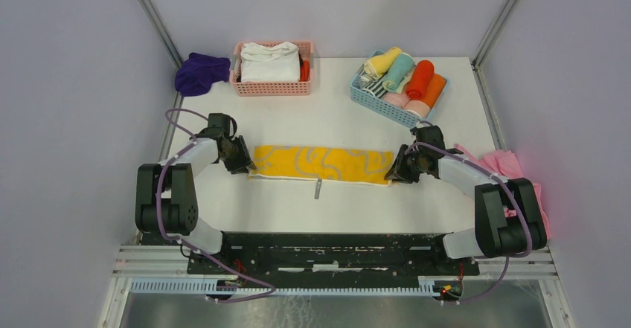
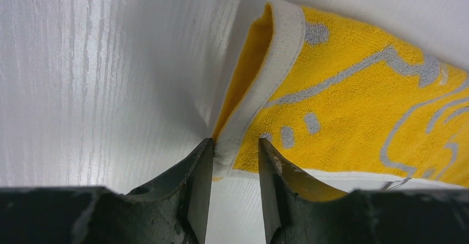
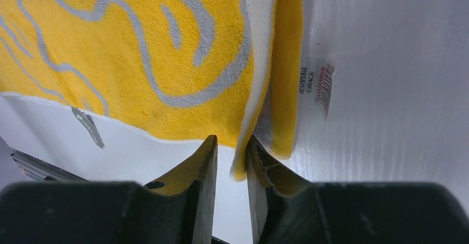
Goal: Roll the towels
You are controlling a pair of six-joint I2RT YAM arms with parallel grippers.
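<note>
A yellow towel with grey squiggles (image 1: 327, 163) lies folded into a long flat strip across the middle of the table. At its left end is my left gripper (image 1: 249, 169), its fingers apart. The left wrist view shows the near corner of the towel (image 2: 271, 72) between and just beyond those fingers. My right gripper (image 1: 394, 178) sits at the opposite end. In the right wrist view, the towel's pale hem corner (image 3: 251, 111) touches the right-hand finger, with a gap to the other finger. Neither gripper is closed on the cloth.
Behind the towel stand a pink basket (image 1: 272, 88) of white cloth and a blue basket (image 1: 387, 110) of rolled towels. A purple cloth (image 1: 201, 74) lies back left, a pink cloth (image 1: 504, 166) at right. The table's front is clear.
</note>
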